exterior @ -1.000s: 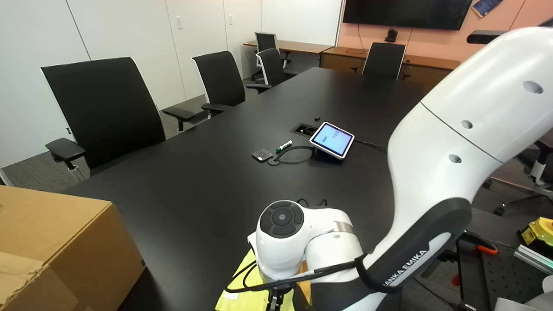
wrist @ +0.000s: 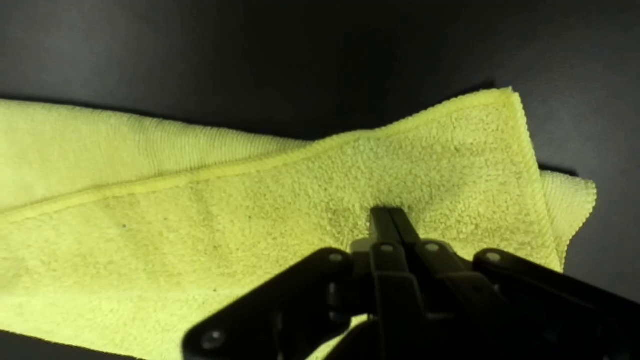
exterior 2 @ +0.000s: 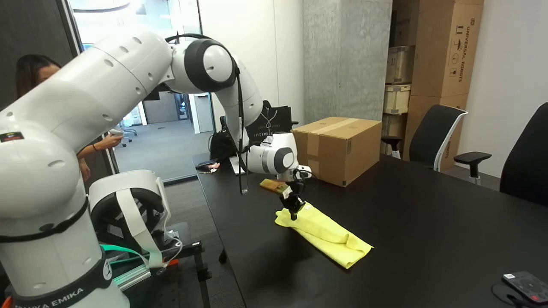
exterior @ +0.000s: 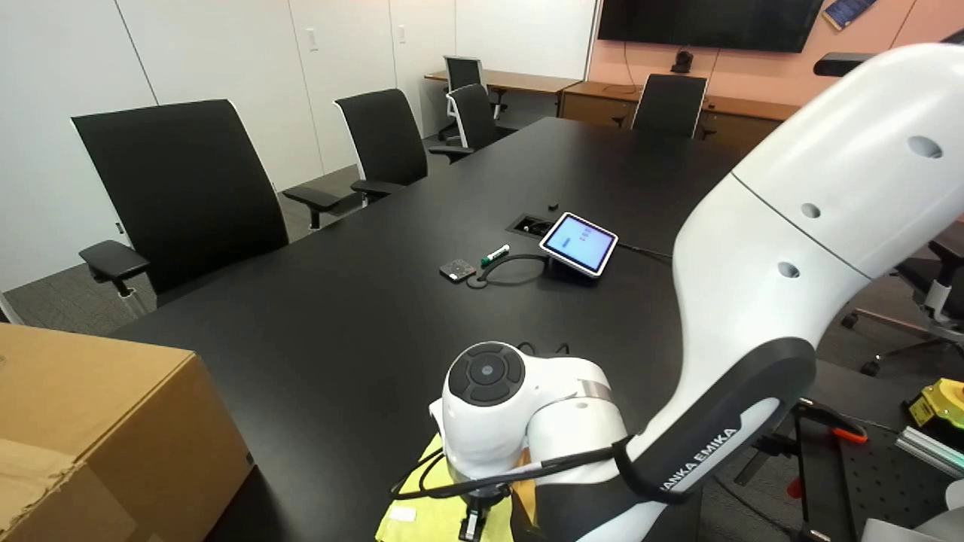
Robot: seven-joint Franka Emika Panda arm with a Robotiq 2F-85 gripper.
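Observation:
A yellow cloth lies folded lengthwise on the black table, its layers slightly offset. In the wrist view the cloth has one corner of its top layer at the upper right, with a lower layer poking out beyond it. My gripper is shut over the cloth near that end, its fingertips side by side and no cloth visible between them. In exterior view 2 the gripper points down at the cloth's far end; whether it touches the fabric is hard to tell. The arm hides much of the cloth in exterior view 1.
A cardboard box stands on the table behind the cloth. A tablet, a green marker and a small dark square sit farther along. A remote lies at the front right. Bare table stretches right of the cloth.
The arm's hand has shifted slightly up and left in exterior view 1. The part of the cloth visible there looks unmoved.

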